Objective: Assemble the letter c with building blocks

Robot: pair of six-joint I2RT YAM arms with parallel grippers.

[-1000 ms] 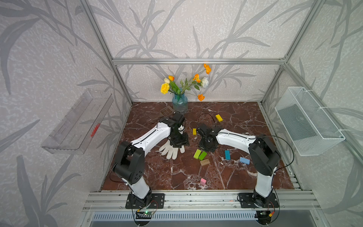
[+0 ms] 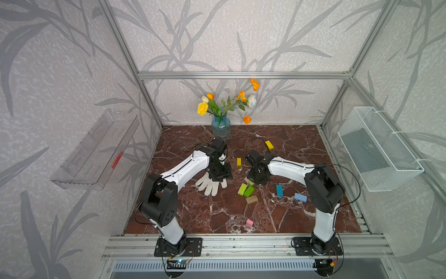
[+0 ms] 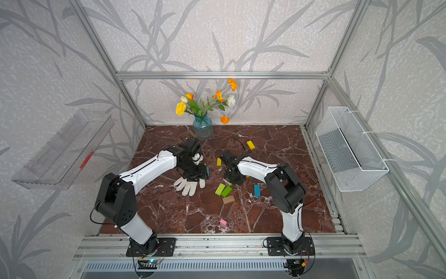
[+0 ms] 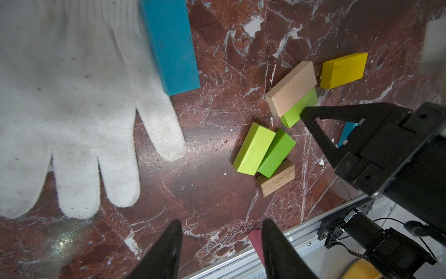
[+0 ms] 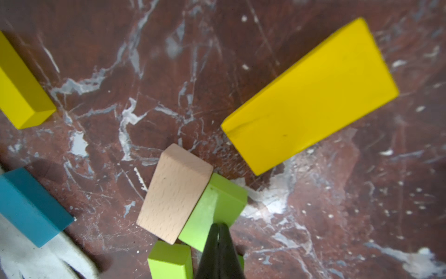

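Observation:
On the table a beige block [image 5: 174, 193] lies side by side against a light green block [image 5: 214, 204]. My right gripper is shut, its tips over the green block's near end, with nothing visible between them; contact cannot be judged. Close by, another light green block [image 4: 254, 148], a darker green block [image 4: 277, 153] and a brown wooden block [image 4: 276, 177] form a staggered cluster. Above the glove area my left gripper is open and empty; a pink block [image 4: 256, 244] shows far below, behind its right finger.
A white glove [image 4: 79, 102] lies beneath my left arm, with a teal block [image 4: 174, 51] along it. Nearby are a large yellow block [image 5: 311, 97] and a smaller-looking yellow one [image 5: 23, 88]. A vase [image 2: 221, 126] stands at the back. Blue blocks [image 2: 279, 190] lie right.
My right gripper has shifted slightly to the right, so part of the beige and green pair shows beside it in the top left view. The left arm looks still.

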